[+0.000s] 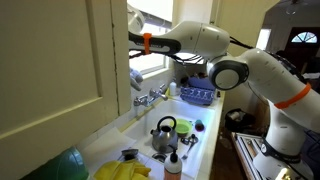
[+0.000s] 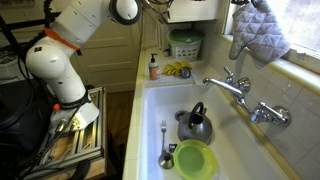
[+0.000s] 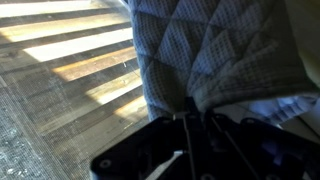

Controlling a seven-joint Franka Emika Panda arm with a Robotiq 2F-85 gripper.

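Note:
A grey quilted oven mitt hangs at the window side above the sink's back wall. In the wrist view, my gripper is shut on the quilted mitt cloth, which bunches into folds between the dark fingers. The fingertips are partly lost in shadow and cloth. Most of my gripper is cut off at the top of exterior view 2, and the cabinet hides it in exterior view 1.
Below the mitt are wall taps and a white sink with a kettle, a green bowl and cutlery. A soap bottle and a basket stand at the far end. A cabinet door blocks the left.

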